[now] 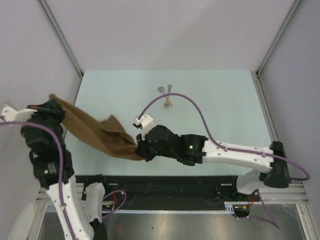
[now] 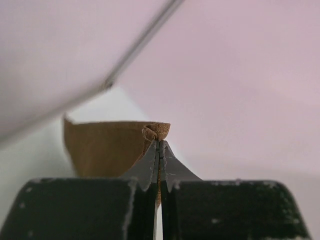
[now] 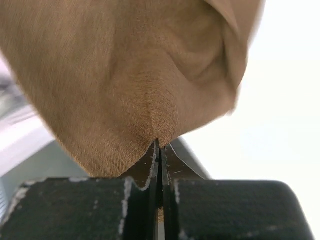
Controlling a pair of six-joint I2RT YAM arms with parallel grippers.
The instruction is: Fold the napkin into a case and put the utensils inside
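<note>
The brown napkin [image 1: 100,135] is lifted and stretched between my two grippers, its folds plainly visible in the top view. My left gripper, high at the left, is shut on a pinched corner of it. My right gripper is shut on the other end, with cloth spreading above its fingertips in the right wrist view. The utensils [image 1: 165,95], a spoon and fork among them, lie at the back middle of the light table.
The light table [image 1: 225,100] is clear on the right. Pale walls and metal rails surround it, and the table's dark front edge runs beneath the arms.
</note>
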